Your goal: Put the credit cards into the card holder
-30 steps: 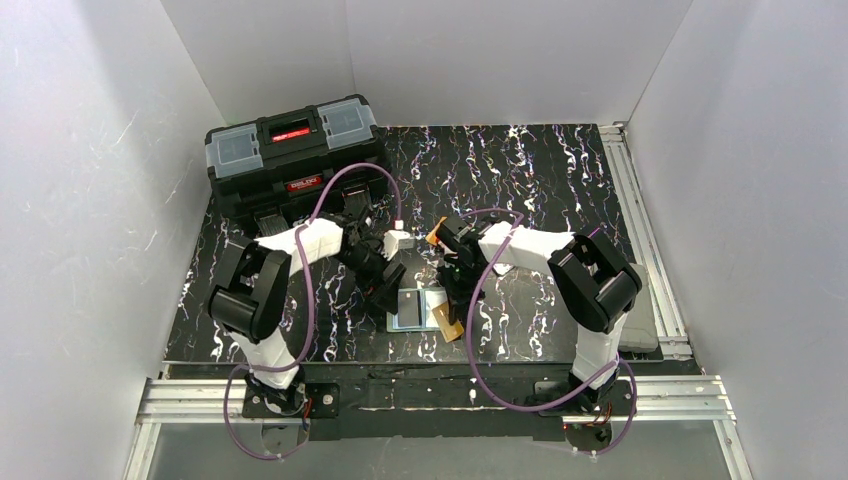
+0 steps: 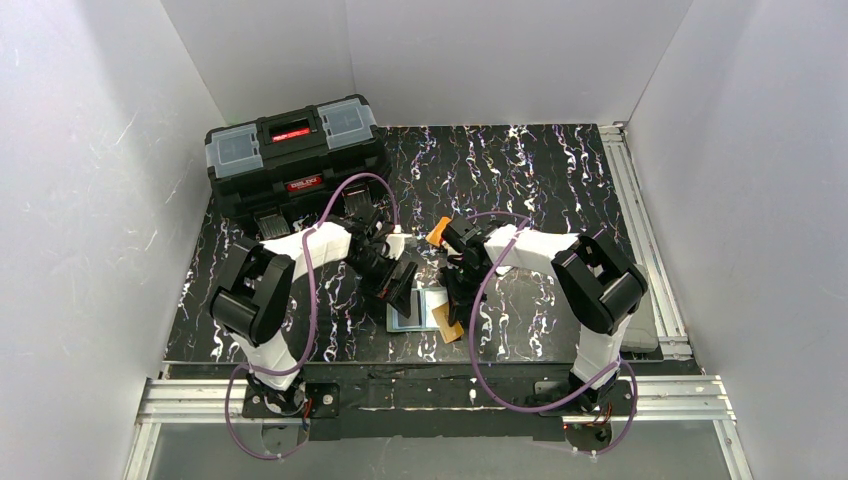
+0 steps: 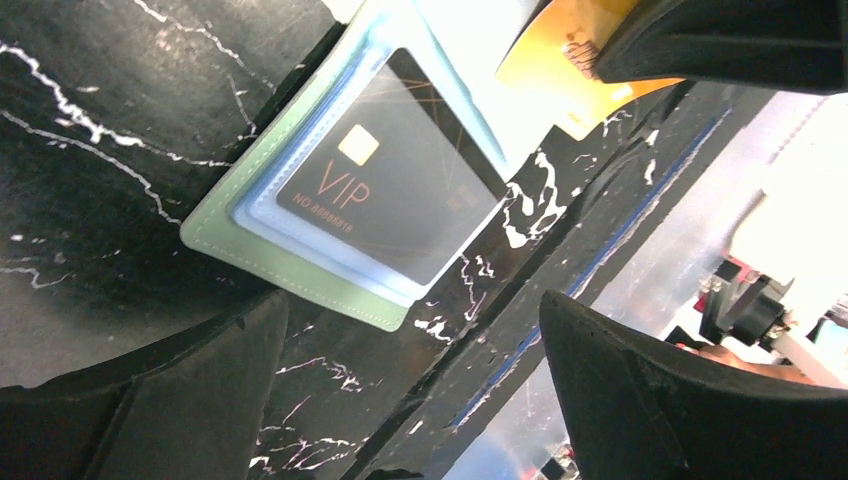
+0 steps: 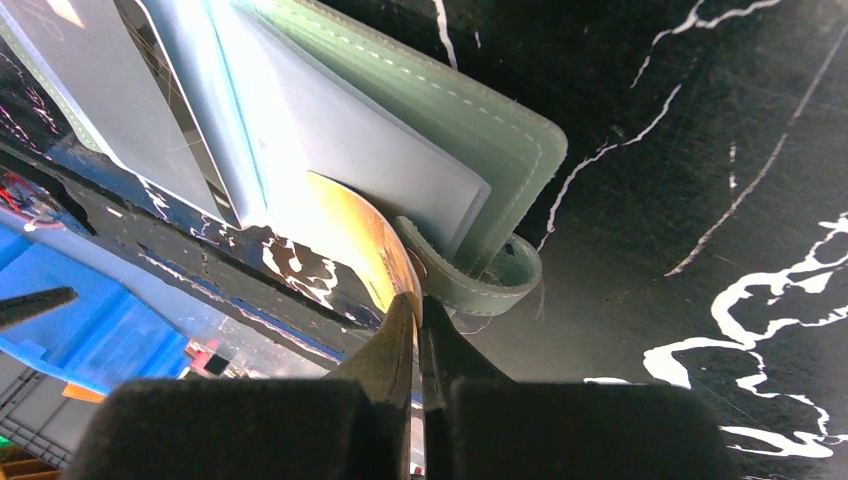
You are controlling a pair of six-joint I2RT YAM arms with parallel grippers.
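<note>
The green card holder lies open on the dark table; a grey VIP card rests in its clear left sleeve. My left gripper is open at that end of the holder, nothing between its fingers. Across the right-hand clear sleeve leans a gold card, tilted, its far end at the sleeve and its near edge pinched by my right gripper, which is shut on it. How far the gold card reaches into the sleeve cannot be told. In the top view, the arms cover part of the holder.
Behind the right gripper lies an orange card-like piece. A large black toolbox stands at the back left. The holder's green strap curls up close to the right fingers. Bare table is free at the back right.
The left gripper has shifted slightly to the right, over the holder's left part. My right arm has moved a little to the right.
</note>
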